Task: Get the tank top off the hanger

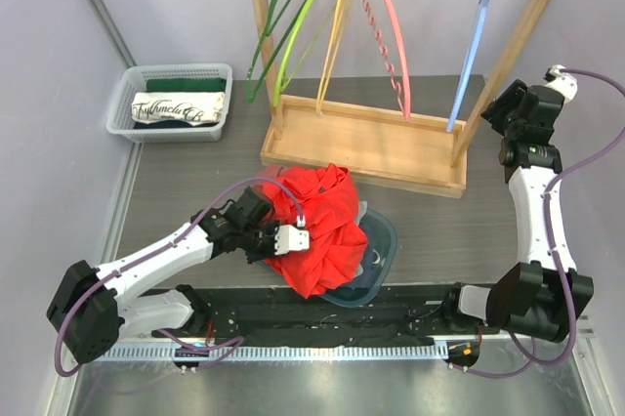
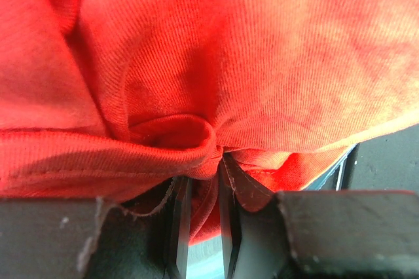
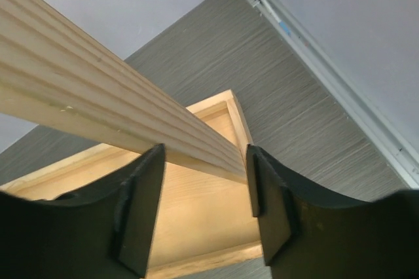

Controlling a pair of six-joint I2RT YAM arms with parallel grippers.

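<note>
The red tank top (image 1: pixel 327 226) lies in a crumpled heap over the dark grey bin (image 1: pixel 383 265), covering much of it. My left gripper (image 1: pixel 276 240) is at the heap's left side. In the left wrist view, its fingers (image 2: pixel 230 226) stand a little apart, with red cloth (image 2: pixel 196 95) gathered at the tips; whether they pinch it does not show. At the far right, beside the rack, my right gripper (image 1: pixel 503 108) is open and empty. A blue hanger (image 1: pixel 474 50) and a pink hanger (image 1: pixel 394 25) hang bare on the rail.
The wooden rack (image 1: pixel 371 147) spans the back, and its right post (image 3: pixel 131 89) passes close in the right wrist view. Green and yellow hangers hang at the rail's left. A white basket (image 1: pixel 229 108) with folded cloth stands at back left.
</note>
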